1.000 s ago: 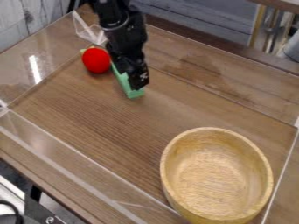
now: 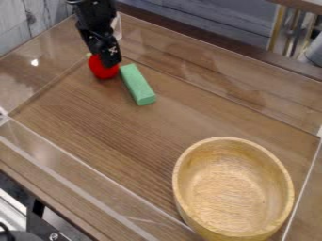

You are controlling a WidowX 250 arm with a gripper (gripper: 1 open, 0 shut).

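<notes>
My gripper (image 2: 98, 40) is high at the top left of the camera view, open, just above and behind a red round object (image 2: 104, 70), which it partly overlaps in view. A green block (image 2: 137, 87) lies on the wooden table to the right of the red object, long side running toward the front right.
A large empty tan bowl (image 2: 232, 188) fills the front right. The wooden table (image 2: 88, 151) is bare at the front left, centre and back right. A raised edge runs along the back.
My gripper has moved left and back, away from over the green block toward the red object's far side. The green block now shows fully.
</notes>
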